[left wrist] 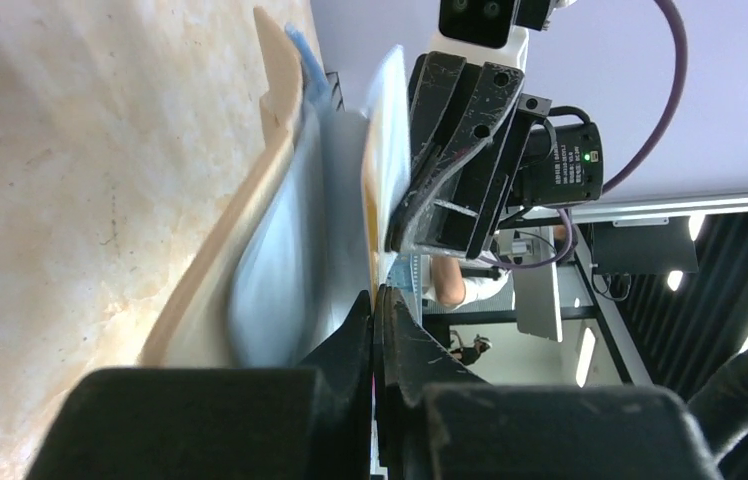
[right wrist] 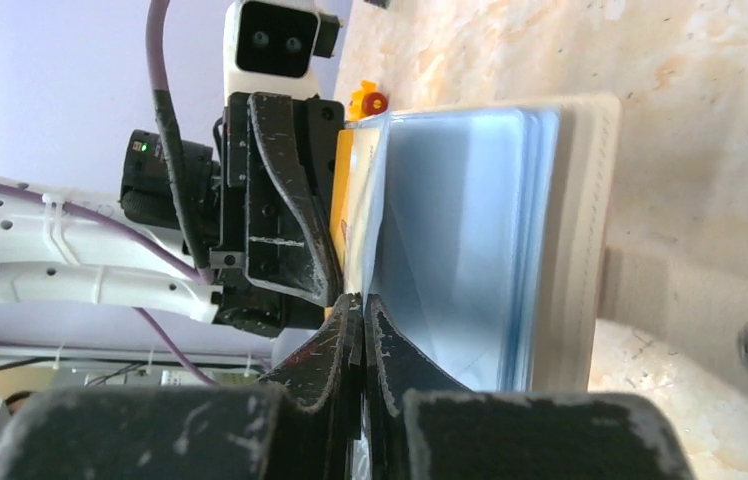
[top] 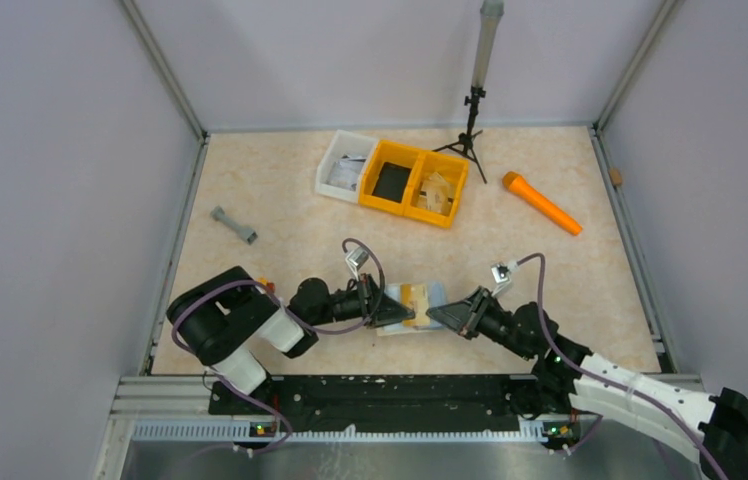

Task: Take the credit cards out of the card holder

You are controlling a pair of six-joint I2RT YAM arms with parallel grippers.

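The card holder lies opened on the table, with a beige cover [right wrist: 590, 200] and blue sleeves [right wrist: 460, 230]. An orange-and-cream card [top: 416, 297] stands at one raised sleeve, seen almost edge-on in the left wrist view. My left gripper is shut on the near edge of this card; how much of the card is still within the sleeve cannot be told. From the opposite side, my right gripper is shut on the thin raised sleeve. Both grippers meet closely over the holder, hiding part of it.
Behind the holder stand a white bin [top: 326, 178] and two orange bins [top: 382, 206] with things inside. An orange microphone [top: 542, 203] lies at right, a grey tool [top: 234, 225] at left, and a black tripod [top: 469, 143] behind. The table between is clear.
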